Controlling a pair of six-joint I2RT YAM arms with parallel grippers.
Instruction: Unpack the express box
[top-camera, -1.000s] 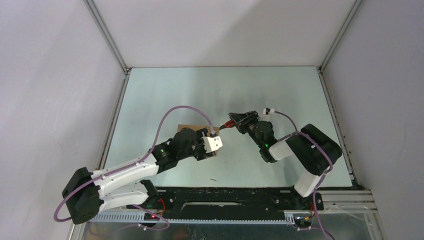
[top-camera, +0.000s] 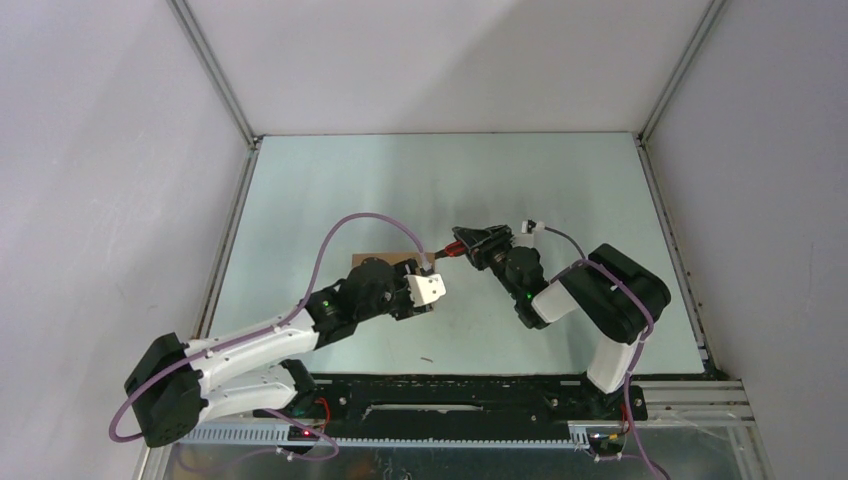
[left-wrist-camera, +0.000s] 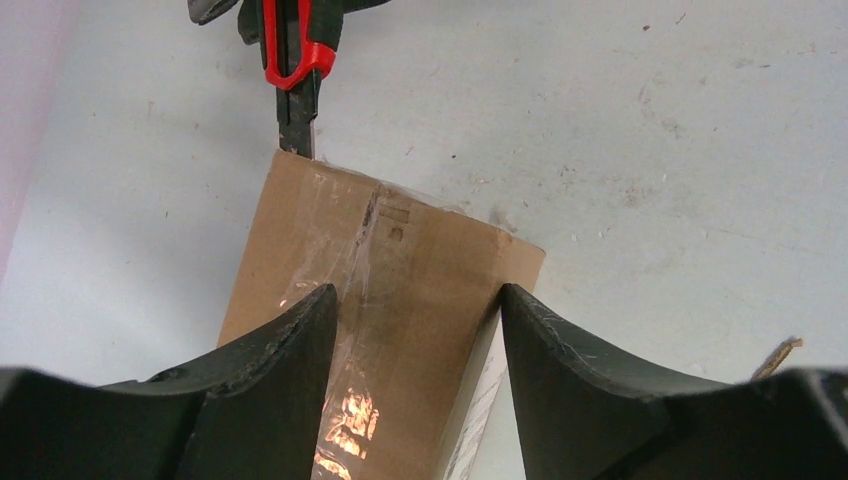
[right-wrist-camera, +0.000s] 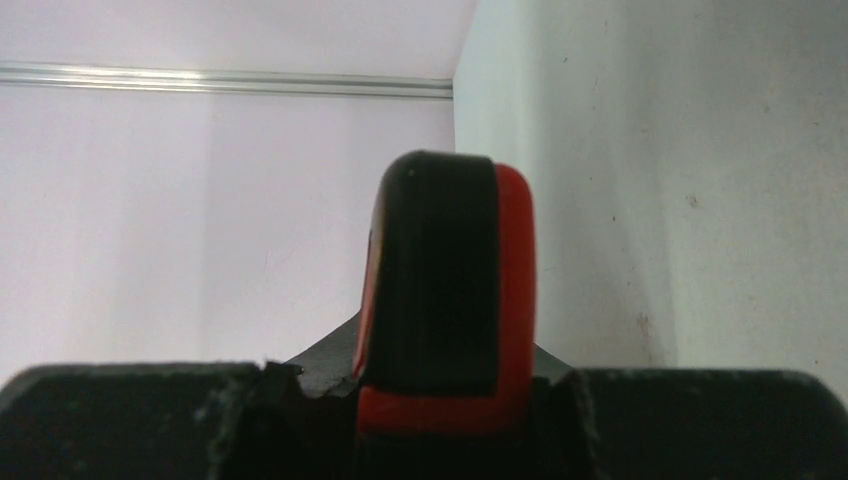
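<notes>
A brown cardboard box (left-wrist-camera: 430, 250) with clear tape along a seam on its face fills the lower middle of the left wrist view. My left gripper is shut on it, one finger (left-wrist-camera: 318, 325) over the taped face and the other by its right edge. In the top view most of the box (top-camera: 375, 258) is hidden under the left arm. My right gripper is closed around the red and black handle of a cutter (right-wrist-camera: 440, 280). At the box's far edge, the cutter's dark blade (left-wrist-camera: 297, 125) appears to meet the cardboard; its tip is hidden.
A small brown scrap (top-camera: 427, 360) lies near the front of the pale table (top-camera: 330, 190). The table is bare behind the box and to the right of the right arm. Walls (top-camera: 770, 220) enclose both sides and the back.
The right gripper and cutter have shifted slightly left. The box's visible edge has moved a little left and toward the front. The left arm looks almost still.
</notes>
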